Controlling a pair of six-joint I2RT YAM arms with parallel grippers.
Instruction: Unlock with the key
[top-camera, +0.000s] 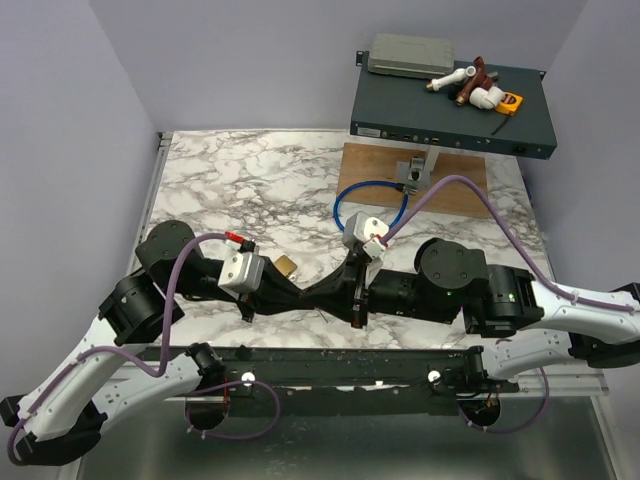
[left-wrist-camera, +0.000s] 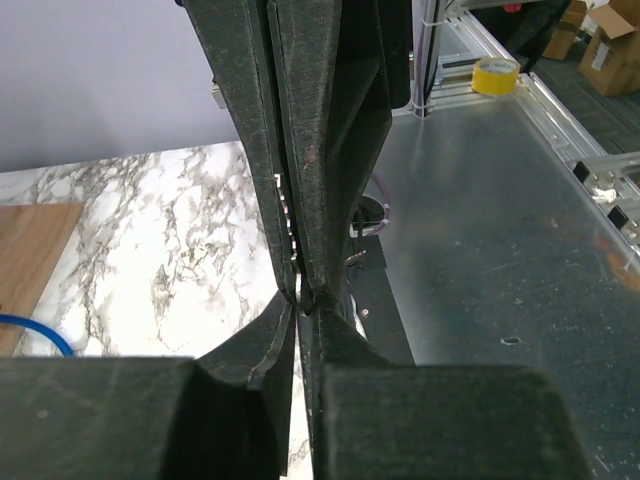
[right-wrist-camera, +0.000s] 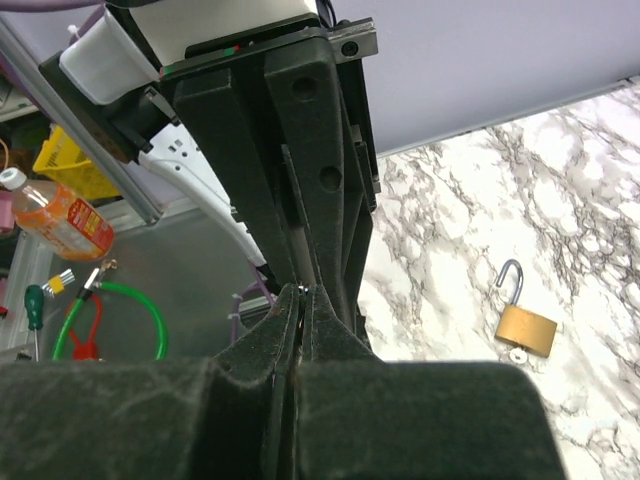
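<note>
A brass padlock (right-wrist-camera: 526, 330) lies on the marble table with its shackle (right-wrist-camera: 511, 278) swung open. At its lower edge is a small round silver piece (right-wrist-camera: 518, 355), perhaps the key's head; whether it sits in the keyhole I cannot tell. The top view shows the padlock (top-camera: 285, 265) behind my left gripper (top-camera: 295, 297). Both that gripper and my right gripper (top-camera: 313, 298) are shut, tip to tip, apart from the padlock. In the left wrist view, a thin jagged bright line (left-wrist-camera: 285, 215) runs between the right fingers; I cannot tell what it is.
A wooden board (top-camera: 462, 202) with a stand holds a dark shelf box (top-camera: 480, 105) at the back right. A blue cable (top-camera: 340, 205) loops beside it. The left part of the marble table (top-camera: 220, 170) is clear.
</note>
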